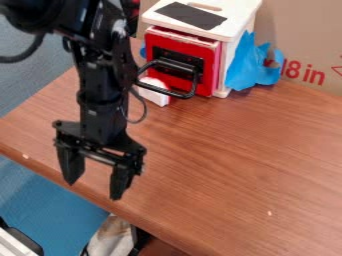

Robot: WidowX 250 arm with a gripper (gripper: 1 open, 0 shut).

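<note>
My gripper [95,172] hangs over the near left edge of the wooden table, pointing down, its two black fingers spread apart with nothing between them. Behind it at the back stands a toy oven [199,23] with a white top, a red front and a black handle, and a small white object [151,92] at its foot, partly hidden by the arm.
A crumpled blue sheet [246,68] lies against the oven's right side, before cardboard [307,30] at the back. The table [241,170] is clear to the right and front. Past its left edge are blue flooring [43,208] and some cloth.
</note>
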